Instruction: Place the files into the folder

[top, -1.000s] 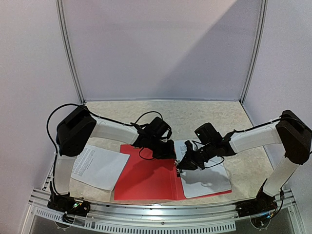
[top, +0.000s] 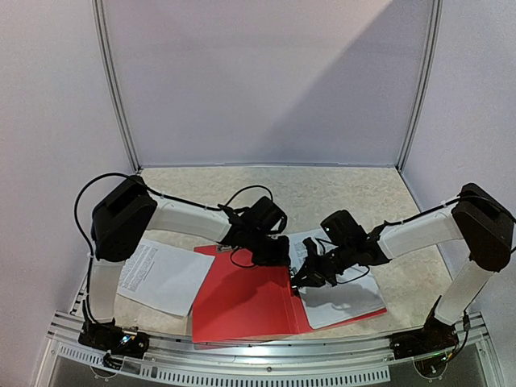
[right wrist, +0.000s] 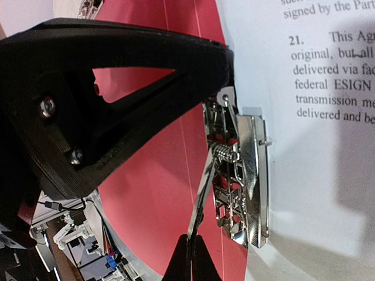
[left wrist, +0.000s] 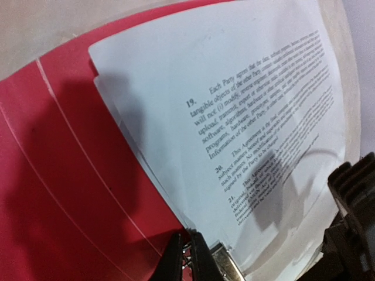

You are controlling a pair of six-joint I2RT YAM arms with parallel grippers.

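Note:
The open red folder [top: 238,306] lies at the front middle, white printed sheets [top: 343,302] on its right half along a metal clip [right wrist: 252,181] at the spine. Another printed sheet [top: 157,274] lies left of it. My left gripper is shut at the spine, by the sheets' edge and the clip; whether anything thin is between its fingertips is hidden. My right gripper is shut on or against the clip's spine area, its tips at a thin metal lever; I cannot tell if it holds that.
Both arms reach low over the folder, close together at its middle. Bare table [top: 322,189] is clear behind them. A metal rail runs along the front edge, and walls enclose the sides and back.
The folder and the sheets on it have shifted slightly toward the front edge. Both grippers have moved slightly the same way, the right one more.

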